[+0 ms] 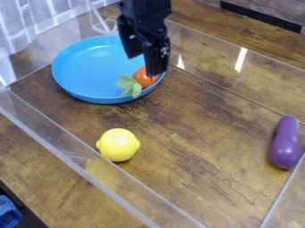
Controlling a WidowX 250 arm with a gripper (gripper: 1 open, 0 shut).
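A blue plate (84, 69) sits at the upper left of the wooden table. On its right side lies an orange carrot (146, 78) with pale green leaves (128, 86). Over it hangs my dark gripper (141, 59), coming down from the top with its fingers spread open; it covers part of the carrot's upper end. Whether the fingertips touch the carrot cannot be told.
A yellow lemon (118, 144) lies below the plate, and a purple eggplant (284, 142) at the right. Clear low walls edge the table. The middle and right of the table are mostly bare wood.
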